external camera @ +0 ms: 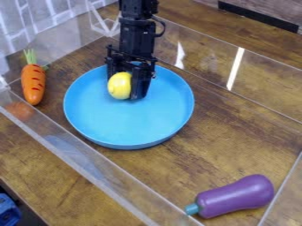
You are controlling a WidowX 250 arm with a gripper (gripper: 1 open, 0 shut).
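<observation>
My black gripper (127, 74) reaches down from the top centre over the back left of a blue plate (130, 124). Its fingertips are around a small yellow object (119, 86) on the plate. The dark fingers partly hide the object, and whether they grip it is unclear.
An orange toy carrot (34, 86) lies left of the plate. A purple toy eggplant (234, 196) lies at the front right. Clear walls enclose the wooden surface (213, 141), which is bare right of the plate. A blue object (6, 212) shows at the lower left corner.
</observation>
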